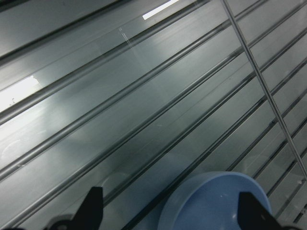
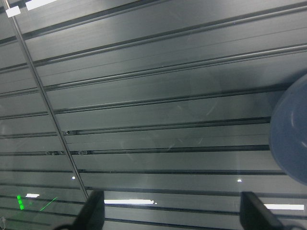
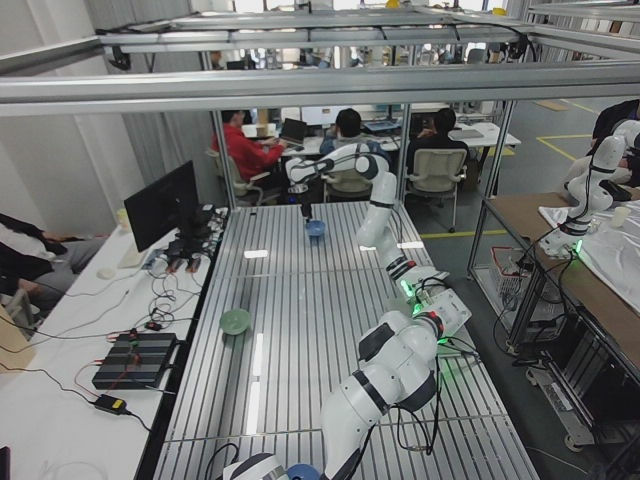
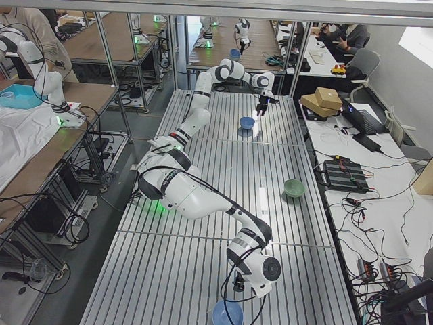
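Note:
Two blue bowls stand on the slatted metal table (image 4: 169, 271): one (image 4: 227, 313) at the near end of the camera right view, the other (image 4: 247, 122) at the far end, each with an arm's gripper above or beside it. A green bowl (image 4: 293, 188) stands between them at the side. My left gripper is open, fingers wide apart, with a blue bowl (image 1: 216, 201) just beyond and below them. My right gripper is also open and empty, a blue bowl (image 2: 292, 134) off to the right of its view.
A white side table (image 3: 60, 410) with a monitor (image 3: 165, 200), power units and cables runs along the table. Aluminium posts and beams frame the workspace. The middle of the metal table is clear apart from the green bowl and arms.

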